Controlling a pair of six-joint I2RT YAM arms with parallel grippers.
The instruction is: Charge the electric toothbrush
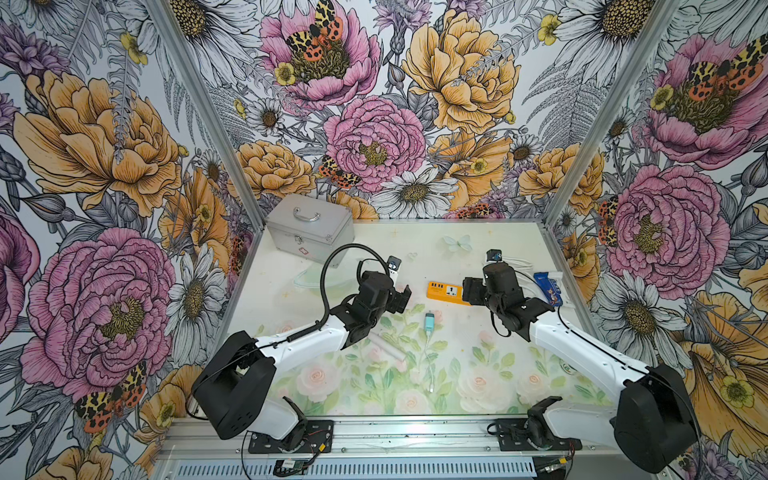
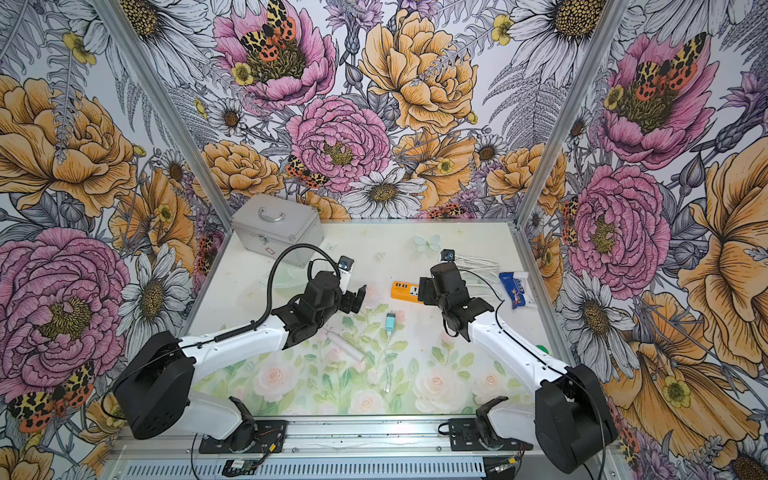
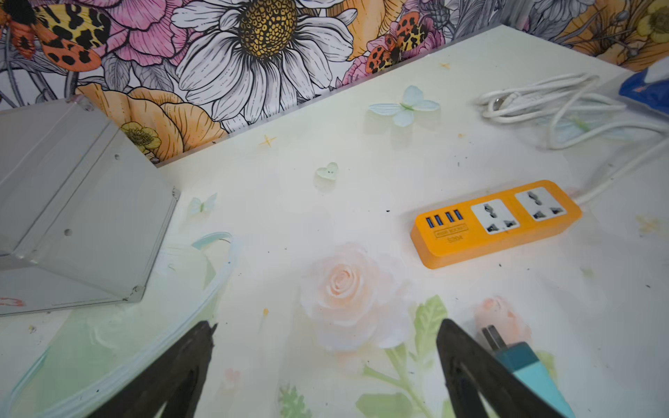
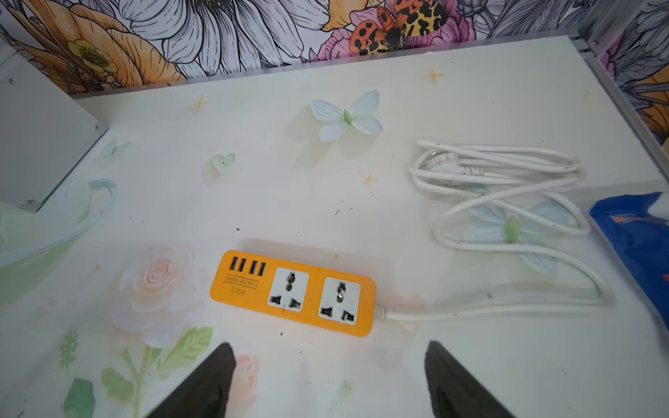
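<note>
An orange power strip lies near the table's middle, its white cord running right. In front of it lies a teal charger, prongs toward the back, with a thin pale cord. The white electric toothbrush lies to its left, partly behind my left arm in the top left view. My left gripper hangs over the table just left of the charger, open and empty. My right gripper is above the table by the strip's right end, its fingers apart with nothing between them.
A grey metal case stands at the back left. Coiled white cable and a blue packet are at the right. The back middle is clear.
</note>
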